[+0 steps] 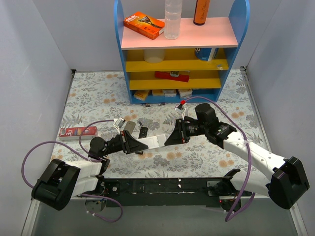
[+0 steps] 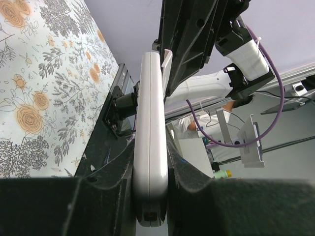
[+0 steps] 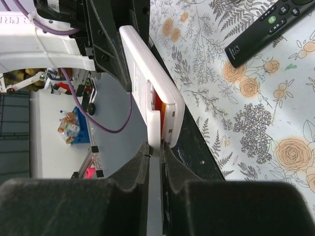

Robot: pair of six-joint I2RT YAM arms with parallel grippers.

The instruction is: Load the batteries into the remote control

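A white slab-shaped case (image 1: 149, 141) hangs between my two grippers above the table. At one end my left gripper (image 1: 139, 145) is shut on it; the left wrist view shows the case (image 2: 151, 128) edge-on between the fingers. A thinner white flap or cover piece (image 3: 154, 129) is pinched in my right gripper. That piece stands a little apart from the case (image 3: 165, 88), and something red-orange (image 3: 158, 103) shows in the gap. Whether this is a battery I cannot tell. A black remote control (image 3: 268, 32) lies buttons up on the table, partly hidden by the left arm from above.
A grey flat object (image 1: 130, 126) lies beside the black remote. A red and white box (image 1: 78, 131) sits at the left. Behind stands a blue shelf unit (image 1: 119, 49) with boxes and bottles. Open flowered table (image 1: 211, 160) shows in front of the right arm.
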